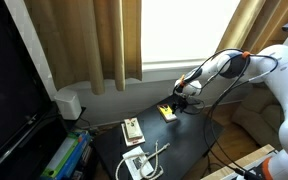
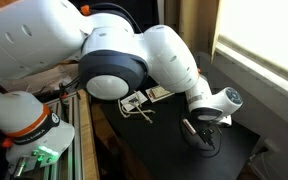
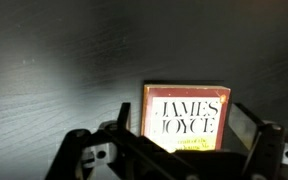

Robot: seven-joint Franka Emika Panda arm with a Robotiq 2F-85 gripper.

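Observation:
A book with a red-edged cover and the title "JAMES JOYCE" [image 3: 183, 117] lies on the dark table, at the lower middle of the wrist view. My gripper is open, one finger to each side of the book, with dark table visible beyond the cover's far edge. The book's near part is hidden by the gripper body. From exterior view 1 the same book [image 1: 167, 113] shows as a small yellow and red shape, just left of the gripper [image 1: 181, 101]. How high the fingers are above the table is hard to tell.
Another pale book [image 1: 133, 131] lies farther left on the table. Near it are a white device [image 1: 139, 163] and a looped white cable [image 1: 156, 160]. Curtains and a window wall stand behind the table. Bare tabletop [image 2: 154, 137] shows in exterior view 2.

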